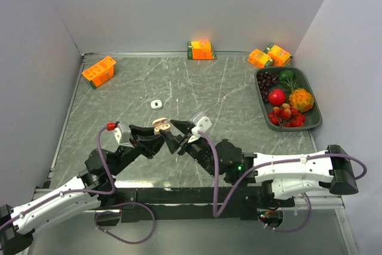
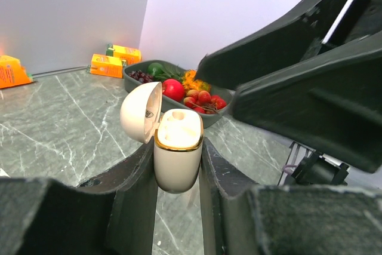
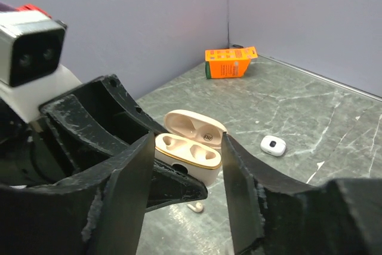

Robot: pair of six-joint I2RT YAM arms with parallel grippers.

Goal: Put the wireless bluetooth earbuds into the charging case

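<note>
The cream charging case (image 2: 177, 165), lid up, is clamped in my left gripper, which is shut on its body. Both of its sockets look empty in the right wrist view. My right gripper is open; its fingers stand apart on either side of the case in that view, with no earbud between them. From the left wrist view, its dark fingertips (image 2: 262, 103) are beside the case, above right of it. A small pale piece, apparently an earbud (image 3: 196, 207), shows below the case. Another earbud cannot be made out clearly.
On the grey marble table lies a small white square object with a black dot (image 1: 156, 104). Orange boxes (image 1: 200, 50) stand along the back and left. A dark basket (image 1: 265, 103) of fruit is at the right. The table's middle is partly beneath the two grippers.
</note>
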